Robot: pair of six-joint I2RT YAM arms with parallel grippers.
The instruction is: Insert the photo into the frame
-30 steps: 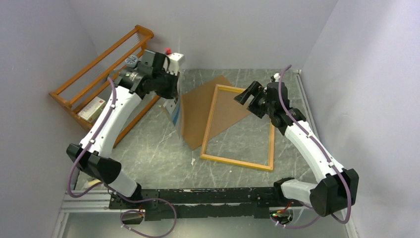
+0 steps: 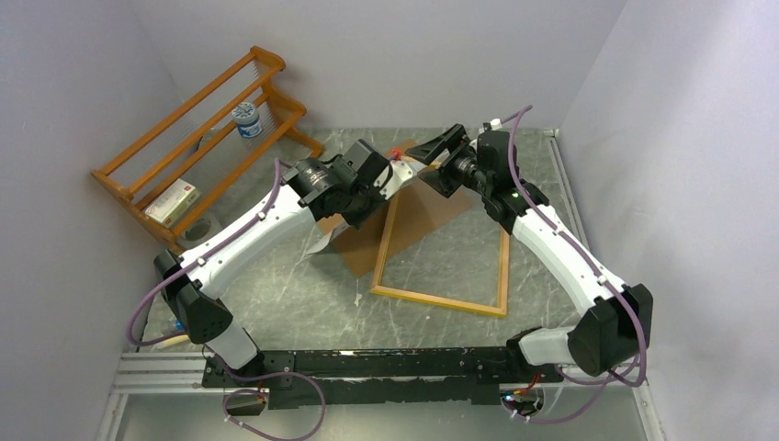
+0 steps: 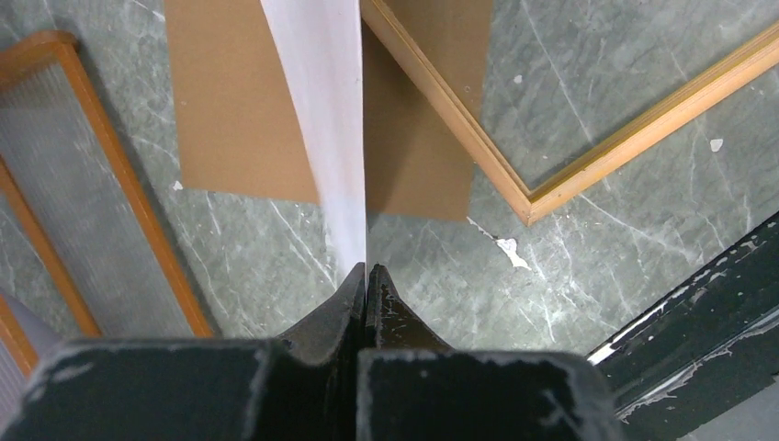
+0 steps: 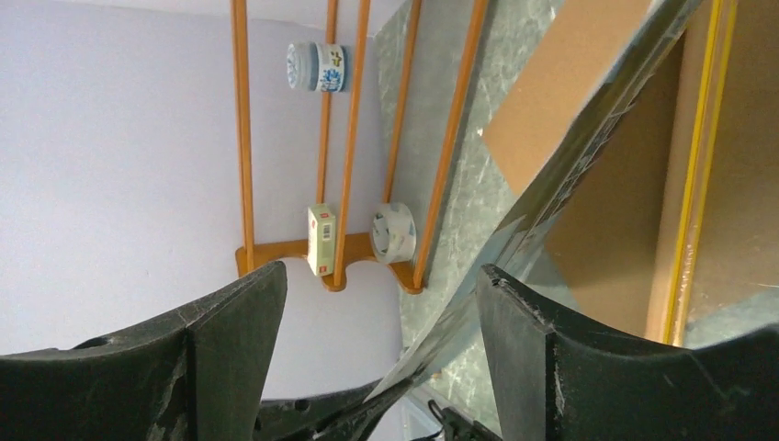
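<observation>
My left gripper is shut on the edge of the thin photo (image 3: 326,147), which stands tilted above the brown backing board (image 3: 220,110). In the top view the left gripper (image 2: 363,207) is at the centre. My right gripper stands open close to the photo's other end, with the sheet (image 4: 542,216) running between and beyond its fingers. The yellow wooden frame (image 2: 441,303) lies on the marble table, partly over the board, below both grippers.
A wooden rack (image 2: 138,138) holding a jar (image 2: 246,115), a box (image 2: 170,202) and a tape roll (image 4: 393,230) stands at the left. Walls surround the table (image 2: 276,294) at back and sides. The front left of the table is fairly clear.
My left gripper has moved right with the photo, toward the middle over the frame. My right gripper has moved up and left, closing the distance to it.
</observation>
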